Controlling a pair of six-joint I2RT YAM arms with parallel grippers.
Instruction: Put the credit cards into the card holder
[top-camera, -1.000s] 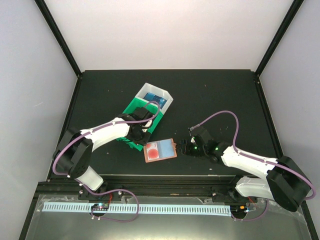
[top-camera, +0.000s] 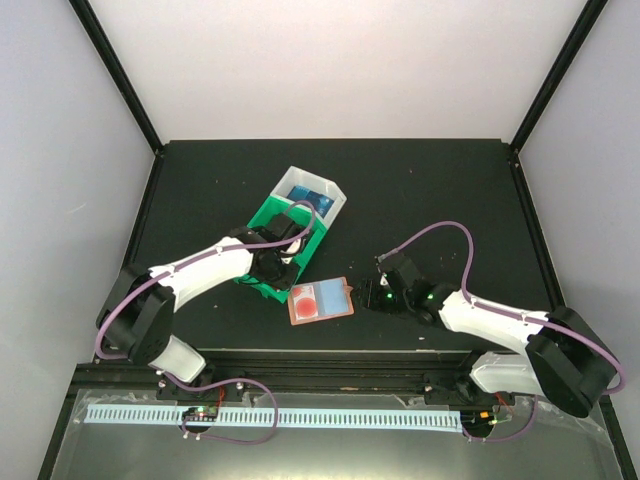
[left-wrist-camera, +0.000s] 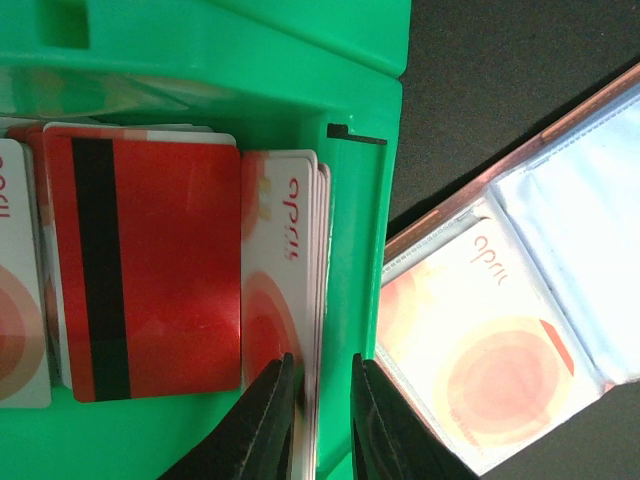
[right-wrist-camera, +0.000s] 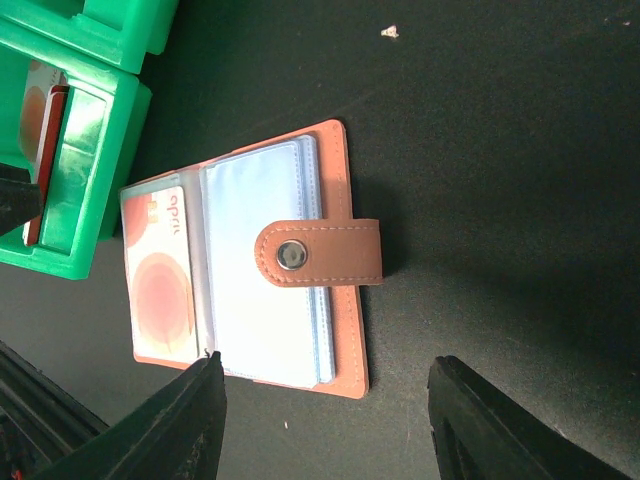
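In the left wrist view, several cards stand in the green box: a red card with a black stripe and, at the right wall, upright white cards. My left gripper is part open over these white cards and the box wall; no firm hold shows. The brown card holder lies open on the table, its strap with a snap over clear sleeves. One white card shows in its left sleeve. To the holder's right, my right gripper stands open and empty.
The green box sits close to the holder's upper left. Behind it, a white compartment holds blue cards. The black table is clear at the back and right.
Both arms have shifted slightly, the left elbow a little outward to the left. The box and the card holder lie where they were.
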